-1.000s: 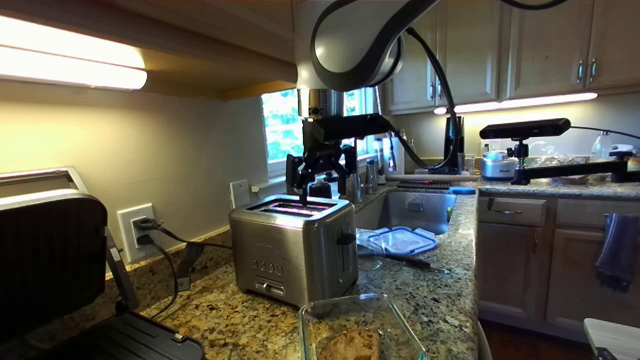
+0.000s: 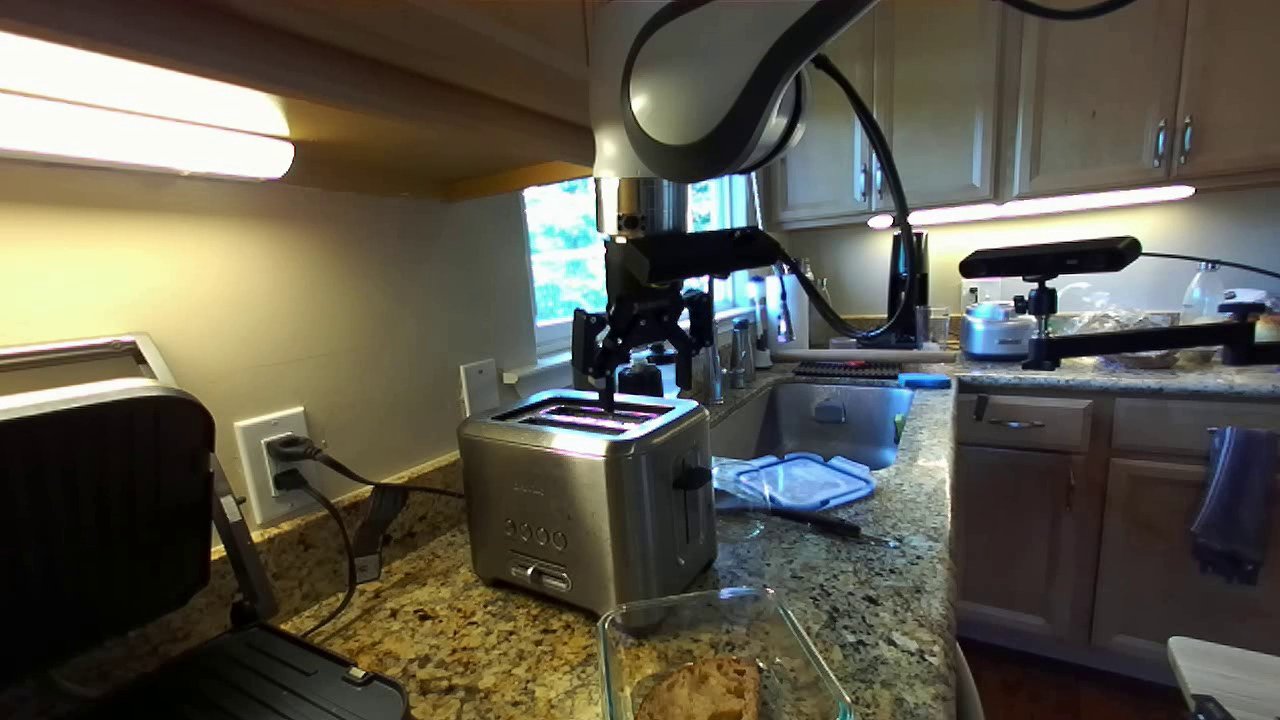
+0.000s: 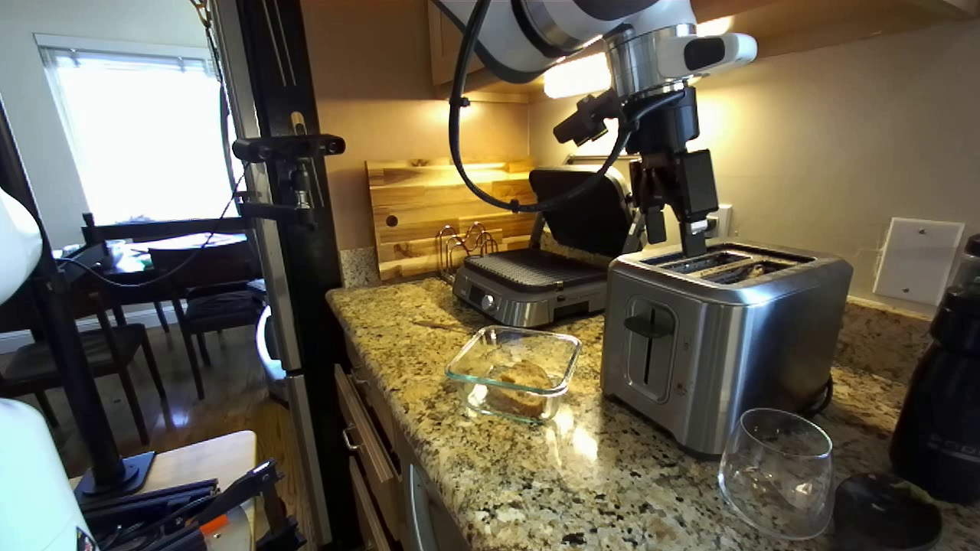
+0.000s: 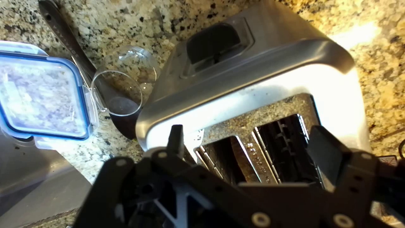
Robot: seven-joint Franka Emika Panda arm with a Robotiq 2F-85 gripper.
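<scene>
A steel two-slot toaster stands on the granite counter, its lever near the top of its track. Over its slots my gripper is open, fingers spread apart with nothing between them. Inside one slot a brown slice of bread shows its edge, sunk below the toaster's top; the other slot looks empty in the wrist view. Beside the toaster a clear glass dish holds another piece of bread.
An open black grill stands behind the dish. A drinking glass, a dark-handled utensil and a blue-rimmed lid lie near the toaster's lever side, close to the sink. A wall and plugged cords border the back.
</scene>
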